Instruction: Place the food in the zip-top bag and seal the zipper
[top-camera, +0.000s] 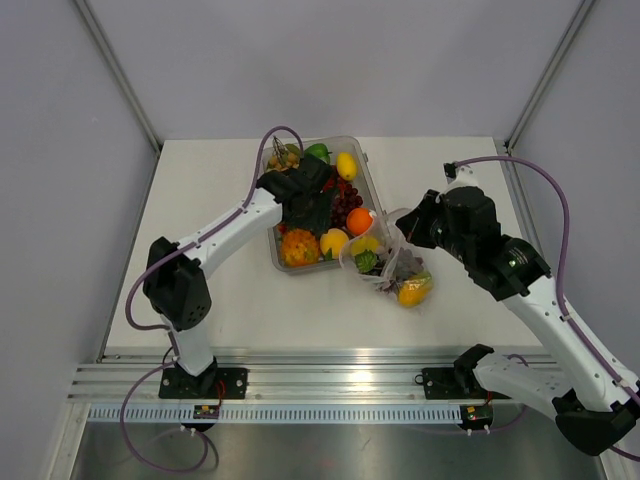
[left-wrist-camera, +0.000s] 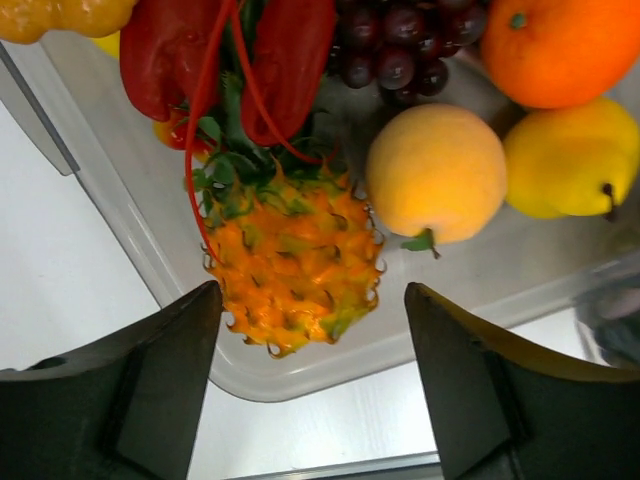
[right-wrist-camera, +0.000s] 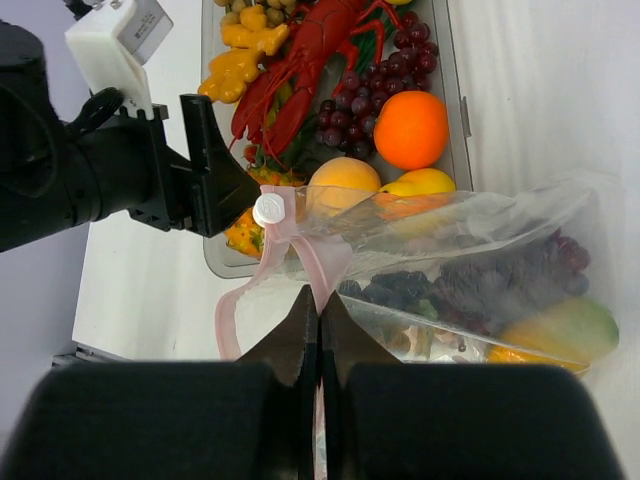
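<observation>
A clear zip top bag (top-camera: 384, 232) with a pinkish zipper strip (right-wrist-camera: 325, 255) lies right of the food tray, its mouth partly open. Through its film show dark grapes (top-camera: 407, 264), an orange-yellow mango (top-camera: 414, 290) and something green (top-camera: 367, 262). My right gripper is shut on the bag's edge at the strip. Over the tray hovers my left gripper, fingers apart and empty. Between its fingers, in the left wrist view, appears a spiky orange fruit (left-wrist-camera: 300, 262) below; a peach (left-wrist-camera: 436, 172) is just right of it.
The grey tray (left-wrist-camera: 300, 384) also holds a red lobster (right-wrist-camera: 325, 45), grapes (right-wrist-camera: 375, 98), an orange (right-wrist-camera: 411, 130) and a yellow pear (left-wrist-camera: 570, 160). The bag overlaps the tray's right side. White table (top-camera: 230, 310) is clear in front of the tray.
</observation>
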